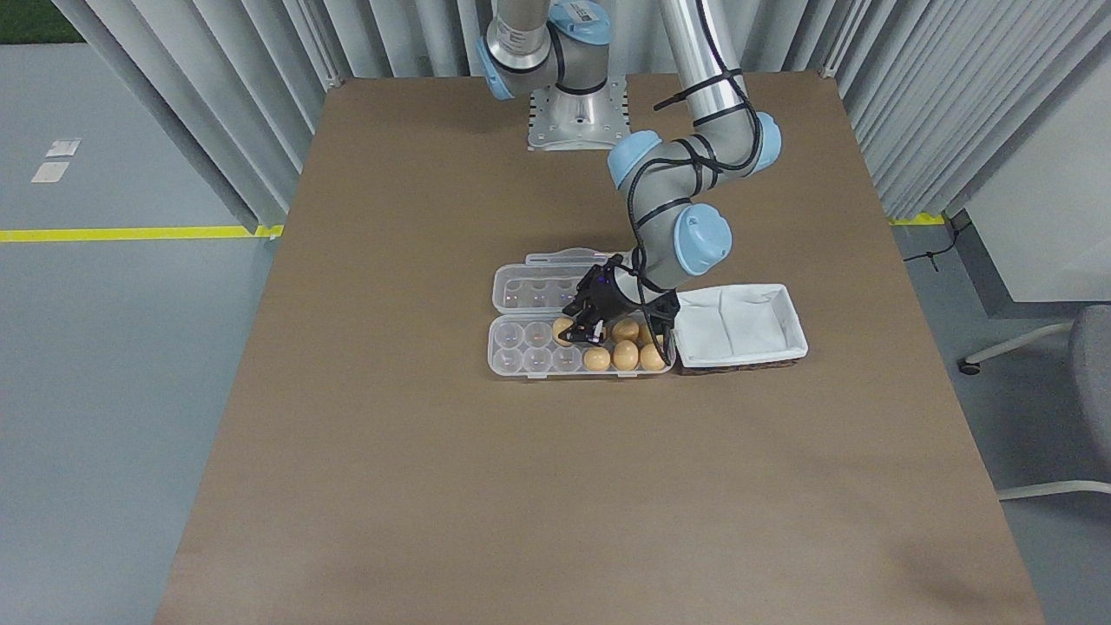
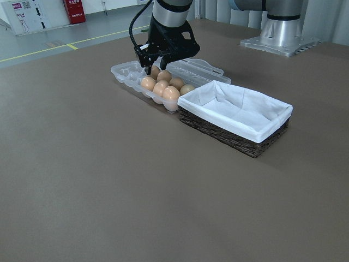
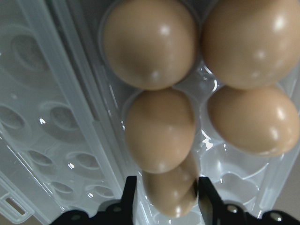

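A clear plastic egg carton (image 1: 508, 365) lies on the table with its lid open and several brown eggs (image 2: 170, 96) in its cups; some cups are empty. My gripper is just over the carton, fingers apart on either side of the lowest egg (image 3: 170, 187) in the wrist view, partly below a neighbouring egg there. Whether the fingers touch that egg I cannot tell. In the camera front view the gripper (image 1: 581, 323) covers part of the carton.
A white-lined wicker basket (image 1: 739, 325) stands right beside the carton. The brown table (image 1: 542, 479) is clear in front and to the sides. The arm's base sits at the back.
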